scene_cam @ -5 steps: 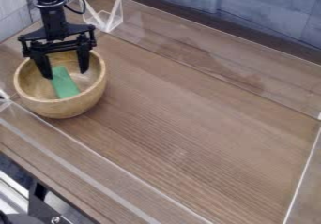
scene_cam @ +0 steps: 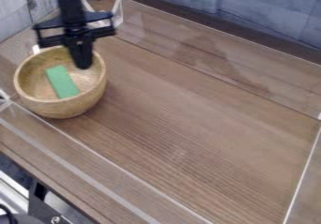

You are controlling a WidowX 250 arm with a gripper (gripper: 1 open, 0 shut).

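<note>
A wooden bowl (scene_cam: 88, 97) sits on the left of the table, with a green block (scene_cam: 60, 82) lying inside it. My dark gripper (scene_cam: 78, 47) hangs over the back of the bowl, blurred by motion; whether its fingers are open or shut is unclear.
The wooden table (scene_cam: 201, 125) is bare across its middle and right. Pale walls or edges border it at the back and right. A dark gap shows at the lower left corner.
My gripper has risen from low in the bowl, over the green block, to above the bowl's back part. The block remains in the bowl.
</note>
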